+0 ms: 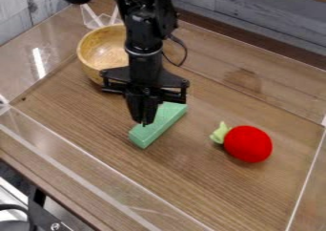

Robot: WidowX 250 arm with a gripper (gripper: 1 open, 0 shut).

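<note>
My black gripper [137,111] hangs in the middle of the camera view, its fingertips low over the left end of a green block [158,125], which lies on the wooden table [90,139]. The gripper looks shut, with nothing seen between its fingers; whether it touches the block I cannot tell.
A yellow bowl [94,52] sits behind the arm at upper left, with a clear rack-like object [99,15] beyond it. A red tomato-like object [249,144] with a green top lies to the right. The table's front and right are mostly clear.
</note>
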